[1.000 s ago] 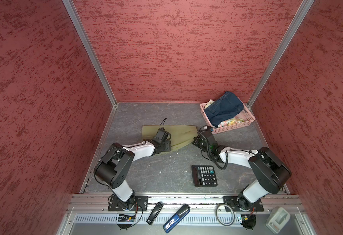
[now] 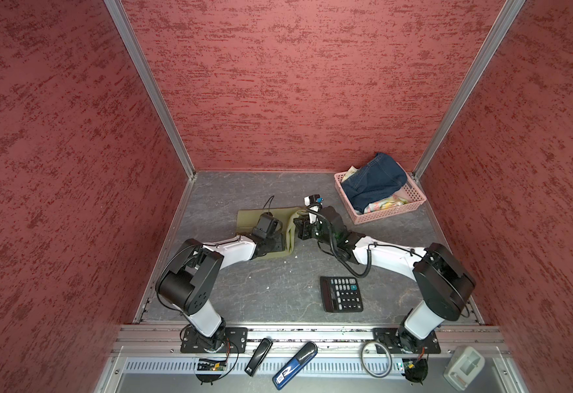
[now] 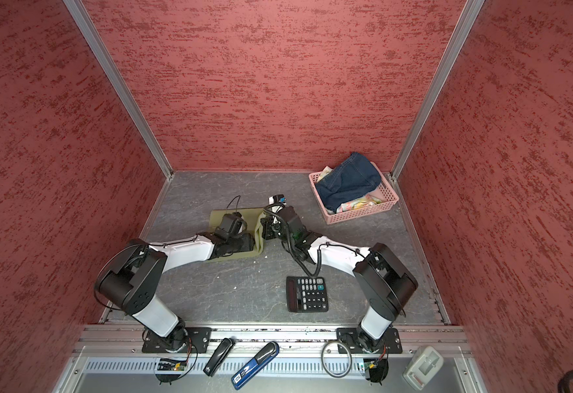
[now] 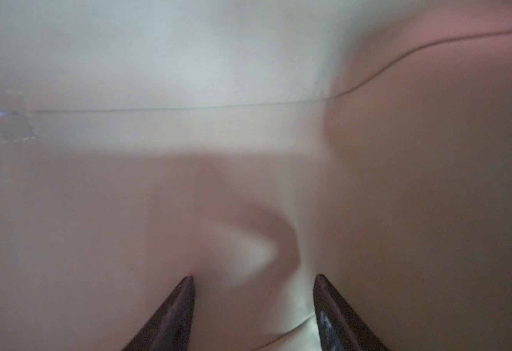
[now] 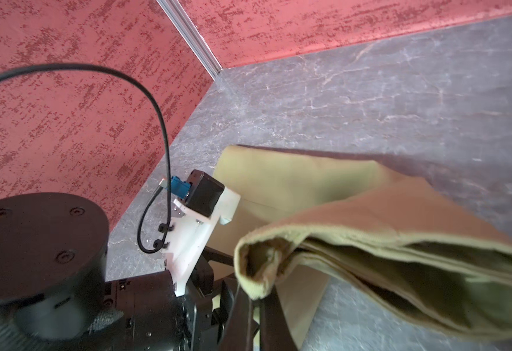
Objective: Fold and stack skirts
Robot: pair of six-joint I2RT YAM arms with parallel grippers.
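An olive-khaki skirt (image 2: 250,218) lies on the grey table, partly folded, with its right end lifted and bent over toward the left. My right gripper is shut on a rolled edge of the skirt; the raised layers (image 5: 396,216) hang to the right in the right wrist view. Over the skirt's middle sits my left gripper, its fingers apart and close above the cloth (image 4: 92,204), nothing clearly pinched between them. The left arm hides part of the skirt in both top views.
A pink basket (image 2: 388,213) at the back right holds a dark denim piece (image 2: 375,182) and other cloth. A black calculator (image 2: 341,294) lies in front of the right arm. Bare table (image 2: 267,294) shows in front of the skirt.
My right gripper has moved left and up with the skirt's right end, which has gone from stretched flat to bent over. The left arm has shifted only slightly left.
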